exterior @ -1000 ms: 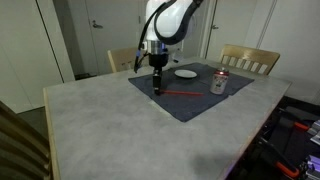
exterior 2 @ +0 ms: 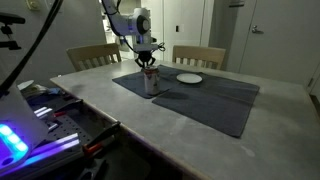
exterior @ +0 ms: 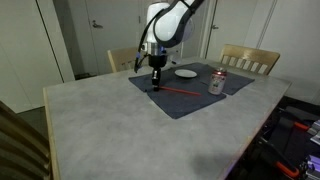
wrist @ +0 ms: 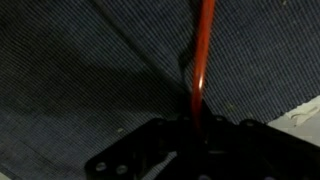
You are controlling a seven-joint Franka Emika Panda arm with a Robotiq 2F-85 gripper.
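A thin red stick (exterior: pixel 182 92) lies across the dark cloth (exterior: pixel 190 106) in exterior view 1. Its left end is at my gripper (exterior: pixel 156 85), which points down over the cloth's left part. In the wrist view, the orange-red stick (wrist: pixel 203 55) runs from the top edge down to the black gripper and passes between or against its fingers. The dark fingers blend together there, so how far apart they stand is hard to see. In exterior view 2, the can hides much of the gripper's area.
A can (exterior: pixel 217 84) with a reddish top stands on the cloth's right side. Behind the stick lies a white plate (exterior: pixel 185 73). Chairs (exterior 2: pixel 92 57) stand around the table. Bare table (exterior: pixel 110 120) lies free on the left and front.
Compared with about a second ago, my gripper sits slightly higher and the stick's left end appears a little raised, so the stick slants. Can and plate have stayed put.
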